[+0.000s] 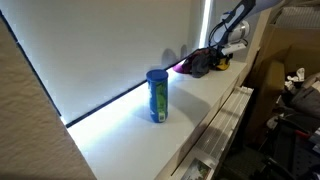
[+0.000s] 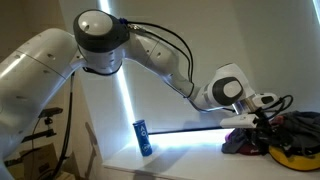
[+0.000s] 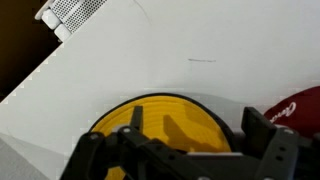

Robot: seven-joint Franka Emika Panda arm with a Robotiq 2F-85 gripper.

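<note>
In the wrist view my gripper is open, its two dark fingers set wide apart over a yellow cap-like item (image 3: pixel 165 118) with a black edge. A dark red item (image 3: pixel 303 112) with pale lettering lies to the right of it. Exterior view 2 has the gripper at the right, by a pile of dark and red items (image 2: pixel 297 128), with the yellow item (image 2: pixel 296 160) low in the pile. Whether the fingers touch anything there cannot be made out. A tall blue canister (image 1: pixel 157 96) stands upright on the white surface, well away from the gripper.
The white counter (image 1: pixel 130 137) is bare around the canister and along much of its length. A wall (image 1: pixel 110 45) runs along its back. Open shelving or drawers (image 1: pixel 225 118) lie below the front edge, and a brown box (image 1: pixel 275 80) stands beyond.
</note>
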